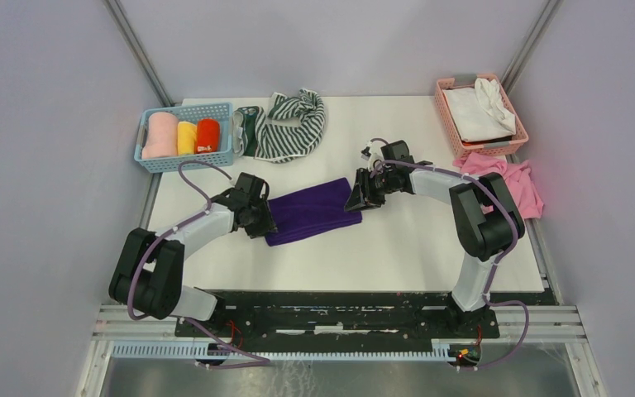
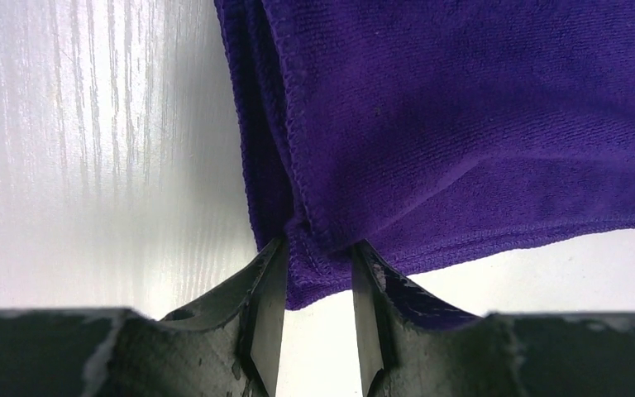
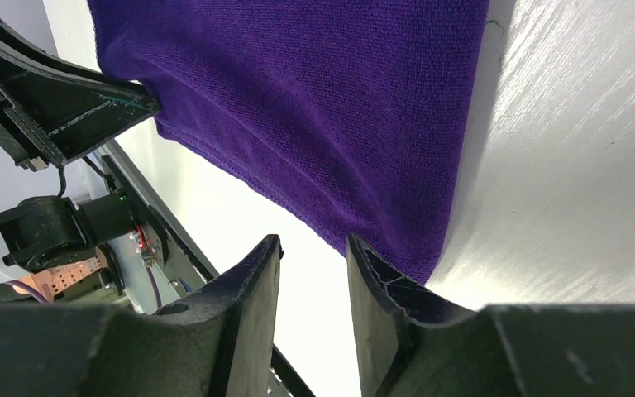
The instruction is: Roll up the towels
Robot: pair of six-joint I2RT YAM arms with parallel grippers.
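Observation:
A purple towel point(image 1: 310, 207) lies folded over in a long band on the white table. My left gripper is at the towel's near-left corner, fingers part open around a bunched fold in the left wrist view. My right gripper is over the towel's right end, fingers apart, tips near the lower corner; whether they touch the cloth is unclear. The left gripper also shows at the upper left of the right wrist view, against the towel.
A blue basket point(image 1: 152, 163) with pink, yellow and red rolls stands back left, beside a striped green-white cloth point(image 1: 289, 136). A pink basket point(image 1: 484, 147) with white cloths and a loose pink cloth point(image 1: 519, 186) are at the right. The front middle of the table is clear.

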